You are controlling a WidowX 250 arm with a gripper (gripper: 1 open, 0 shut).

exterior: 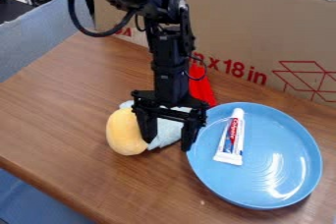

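Observation:
My black gripper [168, 130] is lowered over a crumpled pale cloth [163, 137] in the middle of the table, its fingers spread down at the cloth; whether anything is between them is hard to tell. A yellow rounded object [126, 133] lies at the cloth's left, next to my gripper. A blue plate [273, 174] sits at the right with a white toothpaste tube [231, 138] on it. A red object [201, 85] is partly hidden behind my arm.
A cardboard box [262, 56] stands along the back of the wooden table [66, 105]. The table's left part is clear. A grey surface borders the left edge.

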